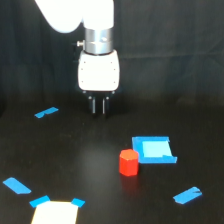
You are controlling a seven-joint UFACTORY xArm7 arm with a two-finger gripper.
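Note:
My gripper [98, 105] hangs above the back part of the dark table, its two thin dark fingers pointing down. A gap shows between them with nothing visible in it. A red block [129, 162], roughly hexagonal from this side, stands on the table, nearer the camera and to the right of the gripper. Just behind it and to its right lies a pale, light-blue square [156, 148] framed by blue tape [150, 139]. The gripper is well apart from both.
At the front left edge is a cream-white object [55, 213], cut off by the frame, with blue tape at its corners. Blue tape strips lie at left [16, 186], back left [46, 112] and front right [187, 195]. The table's middle is otherwise bare.

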